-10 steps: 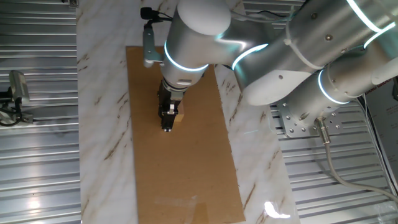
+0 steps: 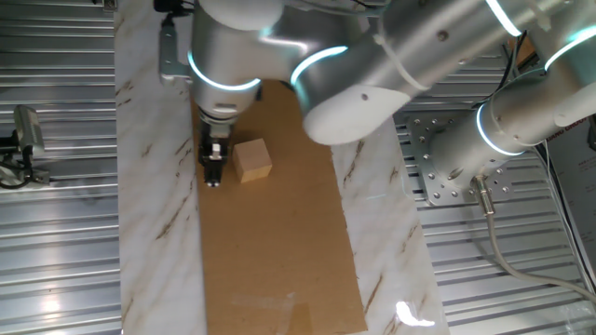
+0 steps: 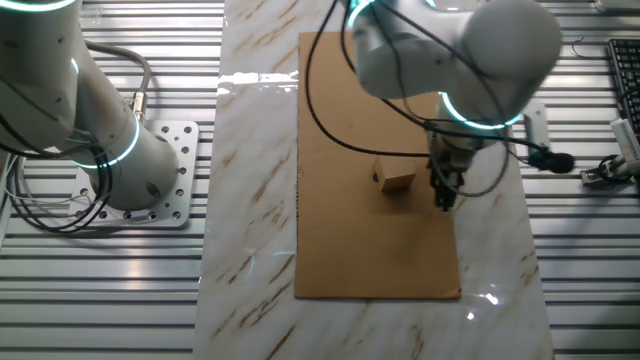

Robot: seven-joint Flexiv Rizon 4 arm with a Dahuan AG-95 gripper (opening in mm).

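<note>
A light wooden block (image 2: 252, 161) rests on the brown cardboard sheet (image 2: 270, 251), its top and one side face visible. To its left in exterior view 1, a small gap away, hangs my gripper (image 2: 213, 182), fingers pointing down near the sheet's left edge. From the opposite side, exterior view 2 has the block (image 3: 396, 174) just left of the gripper (image 3: 444, 203), with a dark round mark on one face. No object shows at the fingertips, but the fingers are too small and dark to judge their spacing.
A marble-patterned surface (image 2: 156, 214) lies under the cardboard, with slatted metal tables on both sides. Black cables (image 3: 318, 105) loop around the arm. Much of the cardboard on the near side in exterior view 1 is clear.
In exterior view 1 my arm and gripper have moved left and slightly up in the picture. The block, partly hidden behind the gripper before, is now uncovered and appears in the same place.
</note>
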